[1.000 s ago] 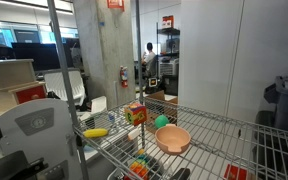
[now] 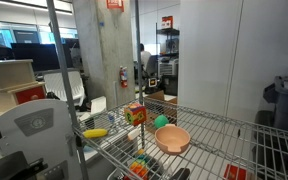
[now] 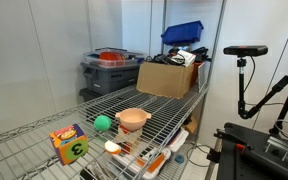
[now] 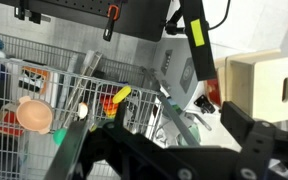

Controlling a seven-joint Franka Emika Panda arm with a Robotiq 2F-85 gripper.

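Observation:
My gripper stands open in the wrist view, its two dark fingers wide apart. No object shows held between them. Beyond them lies a yellow, elongated item on the wire rack, also seen as the yellow item at the rack's left end in exterior view 1. A peach bowl sits on the rack, with a green round object beside it. The colorful box stands upright on the wires. In the wrist view the bowl is far left.
The wire rack has bare space right of the bowl. Light storage boxes are at the wrist view's right. A cardboard box stands behind the rack. Several small items lie around the bowl.
The person in the background has shifted left and is still partly in sight by the post. Rack objects have not visibly moved.

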